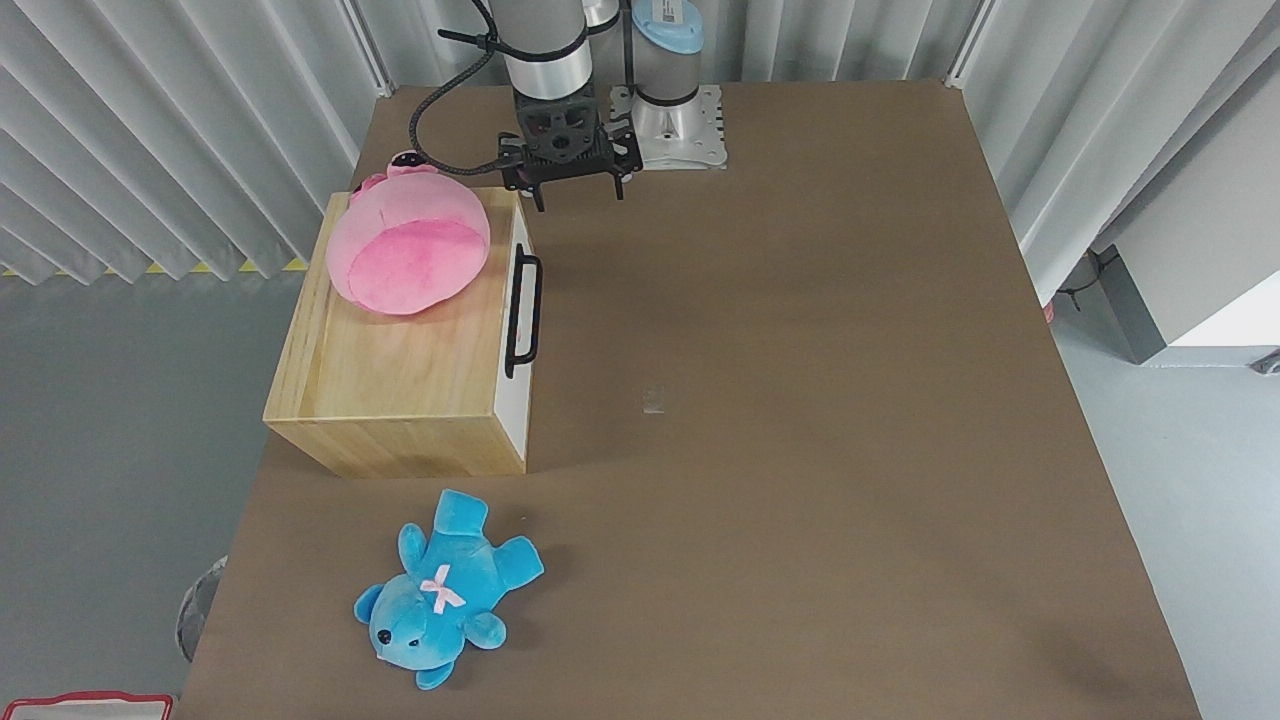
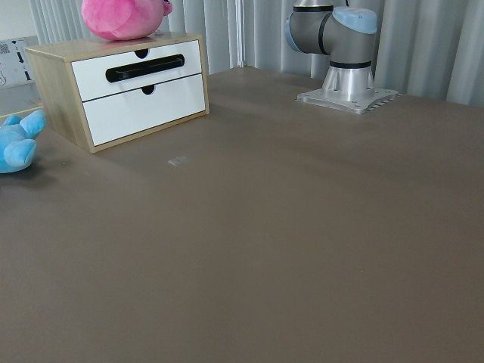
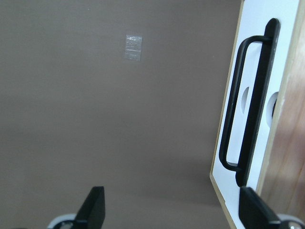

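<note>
A wooden two-drawer box (image 1: 390,384) with white fronts stands on the table's left side, its long black handle (image 3: 230,114) on the upper drawer. A pink plush toy (image 1: 408,252) rests on its top; a blue plush bear (image 1: 438,600) lies on the table in front of it. My gripper (image 1: 579,192) is above the back end of the box's front, open and empty. In the wrist view its two fingers show at the bottom edge, with the handle ahead at right.
The brown table (image 1: 864,420) is bare across its middle and right. A small clear tape patch (image 3: 133,47) lies on it beside the box. The robot base (image 1: 690,144) stands at the back.
</note>
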